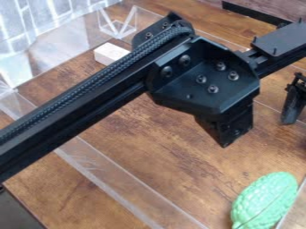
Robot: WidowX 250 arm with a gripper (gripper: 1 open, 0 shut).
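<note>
A black metal arm with a toothed belt and a bolted bracket (203,80) crosses the view from lower left to upper right. At the right edge, partly cut off, is a small black part (293,98), possibly my gripper; its fingers cannot be made out. A green textured oval object (263,201), like a toy melon, lies on the wooden board (156,179) at the lower right. A pale wooden block (113,52) sits at the upper left, behind the arm.
Clear acrylic walls (107,183) edge the work area on the left and bottom. A white curtain (36,31) hangs at the top left. The board between the arm and the green object is bare.
</note>
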